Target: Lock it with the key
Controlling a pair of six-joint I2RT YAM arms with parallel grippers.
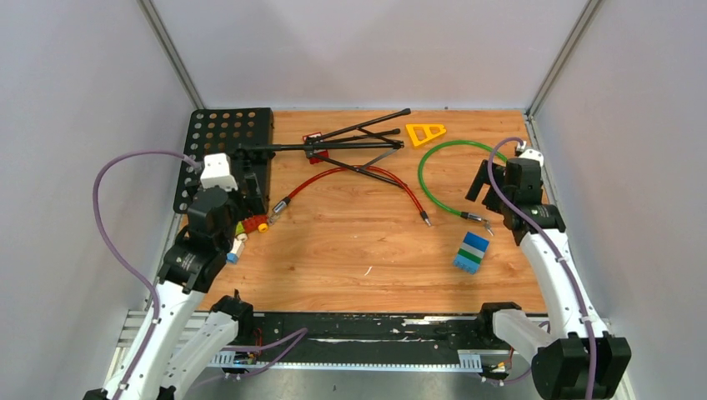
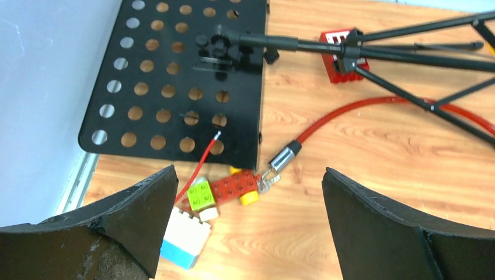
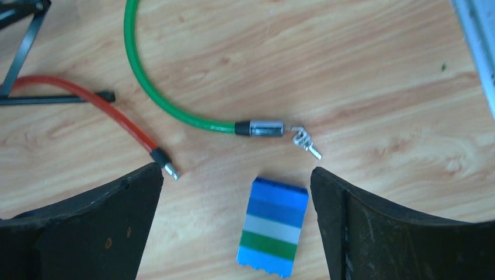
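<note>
A green cable lock (image 1: 426,177) curves over the right part of the table. In the right wrist view its metal lock body (image 3: 266,128) has a key (image 3: 307,143) hanging at the end. A red cable lock (image 1: 340,170) arcs across the middle, partly under a tripod; its lock body (image 2: 283,158) and keys (image 2: 267,182) lie at the left, its plain metal tip (image 3: 170,170) at the right. My left gripper hovers open near the black plate, empty. Also open and empty, my right gripper hangs above the table's right side.
The black tripod (image 1: 354,146) lies beside a perforated black plate (image 1: 193,150). A striped block stack (image 3: 272,221) sits below the green lock. Toy bricks (image 2: 201,195) cluster at left, and a yellow triangle (image 1: 425,133) lies at the back. The table's middle front is clear.
</note>
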